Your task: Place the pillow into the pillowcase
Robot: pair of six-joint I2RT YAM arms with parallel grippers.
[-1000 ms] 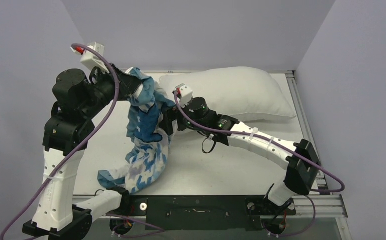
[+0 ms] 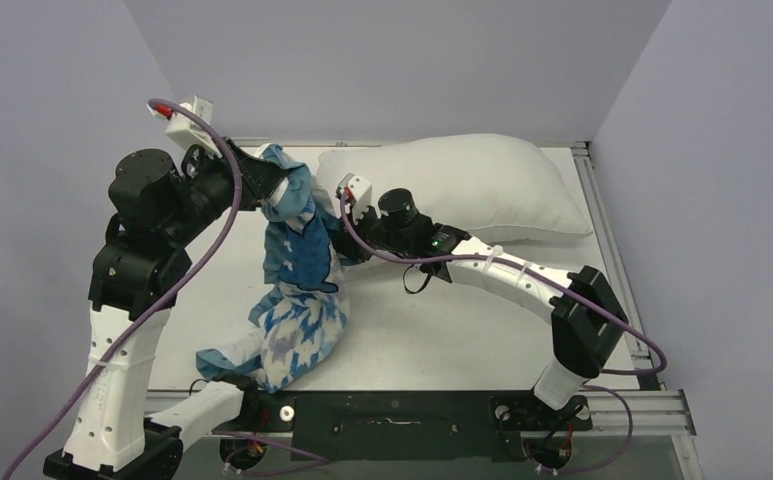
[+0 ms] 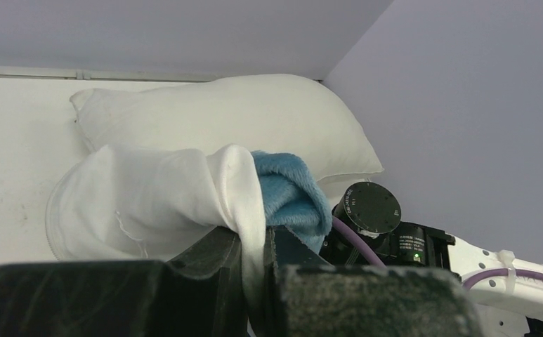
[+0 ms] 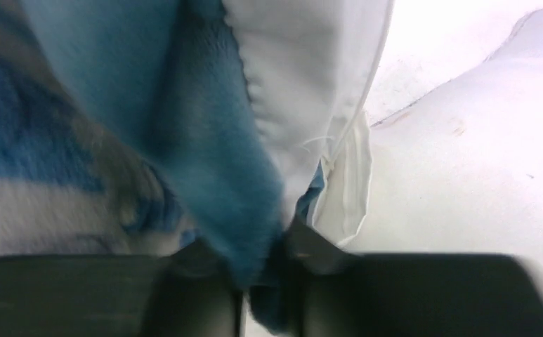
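The blue-and-white patterned pillowcase [image 2: 302, 300] hangs from my raised left gripper [image 2: 272, 178], trailing onto the table. In the left wrist view that gripper is shut on the pillowcase's white edge, beside blue plush fabric [image 3: 286, 196]. My right gripper [image 2: 344, 240] is at the case's right side, lower than the left. In the right wrist view, blurred, blue cloth and a white lining [image 4: 296, 84] run down between its fingers; whether they grip it is unclear. The white pillow [image 2: 462, 180] lies at the back of the table.
The table [image 2: 482, 340] is bare at front right and at the left. Grey walls bound it at back and sides; the front edge has a dark mounting plate [image 2: 392, 425] with cables.
Since about a second ago, my right gripper has moved slightly. My left gripper and the held cloth have shifted slightly right.
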